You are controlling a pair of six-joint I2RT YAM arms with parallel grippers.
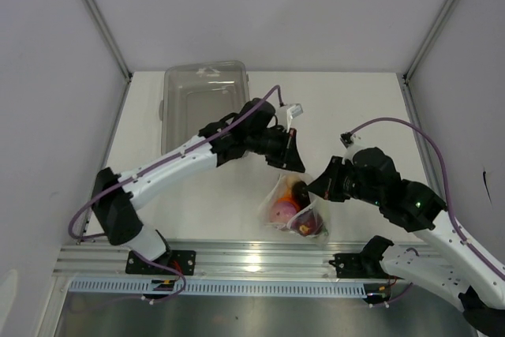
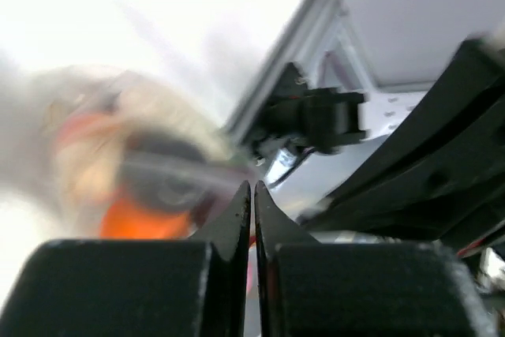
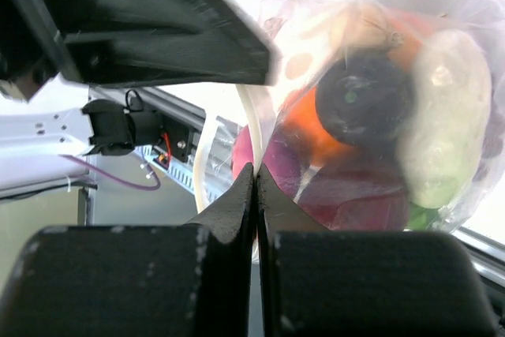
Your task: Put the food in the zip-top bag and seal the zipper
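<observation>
The clear zip top bag (image 1: 274, 212) stands on the table with food visible through it: a dark round piece (image 3: 363, 96), an orange piece (image 3: 314, 128), a pink-red round piece (image 1: 284, 211) and a pale long piece (image 3: 446, 116). My right gripper is shut on the bag's white zipper edge (image 3: 256, 128), which runs into its fingertips. Just beyond and above it, my left gripper is shut; nothing shows between its fingers. In the right wrist view the left fingers (image 3: 197, 49) cover part of the bag's opening. Blur hides whether they touch the bag.
An empty clear grey bin (image 1: 203, 104) stands at the back left. Bare table (image 1: 355, 92) lies behind the arms and to the left of the bag. A metal rail (image 1: 252, 250) runs along the front edge, close to the bag.
</observation>
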